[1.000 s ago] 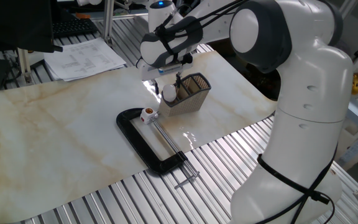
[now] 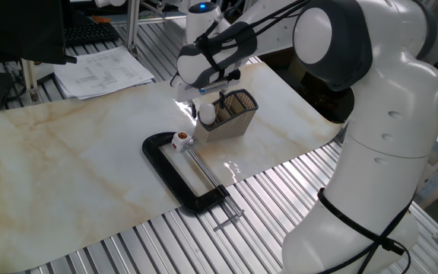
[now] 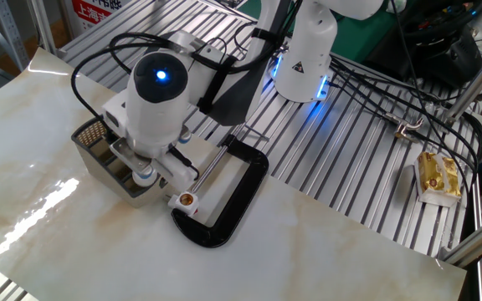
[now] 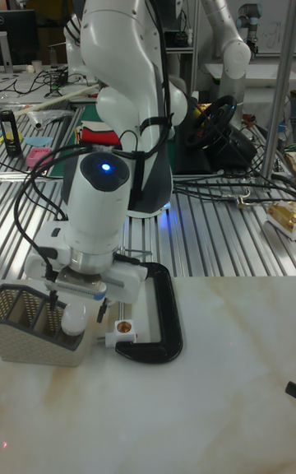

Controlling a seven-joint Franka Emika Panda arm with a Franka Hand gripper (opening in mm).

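A white light bulb [image 2: 207,114] shows at the left end of a beige caddy [image 2: 226,128] with dark-rimmed compartments. In exterior view 3 the bulb [image 4: 75,318] appears at the caddy's [image 4: 35,346] right end; its base is hidden. My gripper [image 4: 78,305] is just above, its dark fingers [image 4: 104,309] spread to either side of the bulb with gaps showing, so it looks open. The arm's end covers part of the caddy [image 3: 107,171] in exterior view 2. Beside the caddy, a white socket [image 2: 181,140] sits at the end of a black C-clamp [image 2: 175,176].
The clamp's screw and handle reach over the slatted metal bench [image 2: 280,199]. The marbled board [image 2: 59,183] is clear to the left. Papers [image 2: 101,74] lie at the back. A gold-and-white package [image 3: 438,178] sits on the slats.
The arm's end has shifted slightly to the right in exterior view 1, and the upper arm links have moved right too. The bulb, caddy and clamp look unmoved.
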